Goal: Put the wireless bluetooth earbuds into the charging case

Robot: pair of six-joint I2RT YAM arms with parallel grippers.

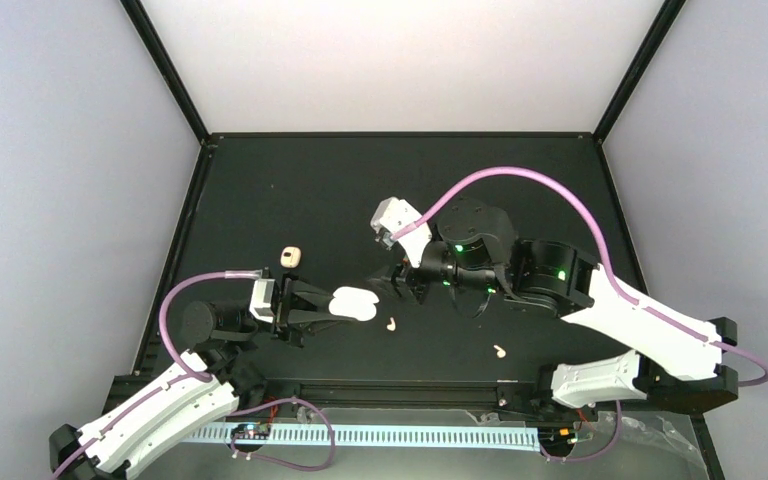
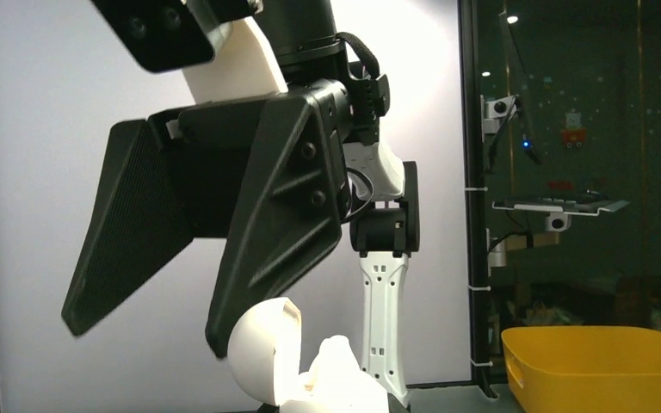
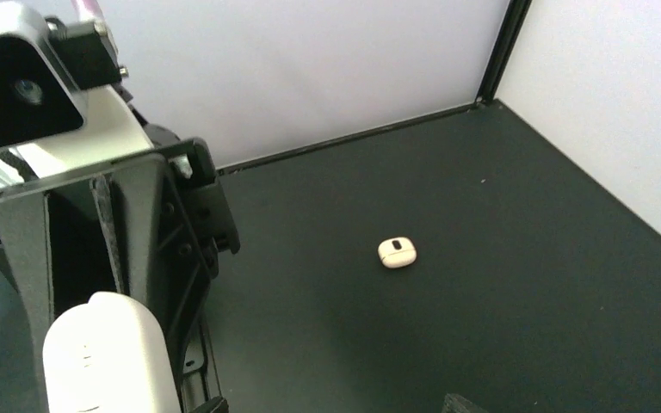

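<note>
My left gripper [image 1: 338, 305] is shut on the white charging case [image 1: 353, 304], held above the table. In the left wrist view the lid [image 2: 262, 348] stands raised from the case body [image 2: 340, 379], and the case's inside cannot be made out. My right gripper is part open with nothing between its fingers; one fingertip [image 2: 224, 331] is at the lid's upper edge, and whether it touches is unclear. The right wrist view shows the case's smooth outside [image 3: 108, 357]. Two small white earbuds lie on the table, one earbud [image 1: 392, 324] near the case, another earbud [image 1: 500, 351] farther right.
A cream, rounded box-like item [image 1: 290, 257] with a dark spot lies on the table behind the left gripper. The black table [image 1: 310, 185] is clear toward the back. A yellow basket [image 2: 602, 370] stands outside the work area.
</note>
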